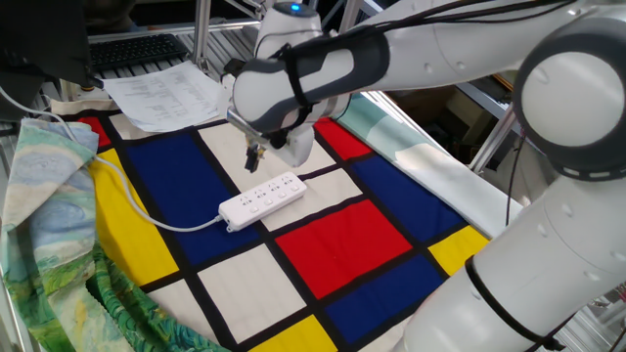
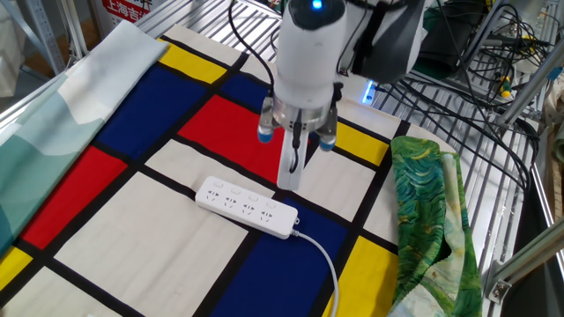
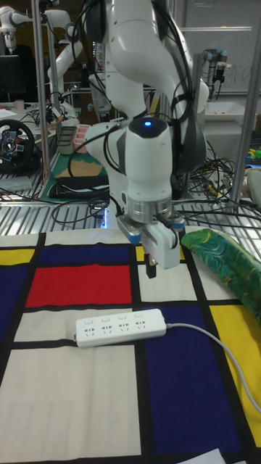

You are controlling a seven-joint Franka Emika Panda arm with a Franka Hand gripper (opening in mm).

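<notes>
A white power strip with several sockets lies flat on the colour-block cloth, its face up. In the second exterior view the strip lies in front of and below the gripper. The third exterior view has the gripper above the cloth, behind the strip and toward its cable end. Dark fingertips of the gripper hang apart from the strip in the first exterior view. They look close together, but their gap cannot be made out. Nothing shows held.
From the strip's end a white cable runs across the cloth. Bunched green patterned fabric lies along one side, and a pale green strip of cloth along another. Papers rest near the keyboard. Bare cloth surrounds the strip.
</notes>
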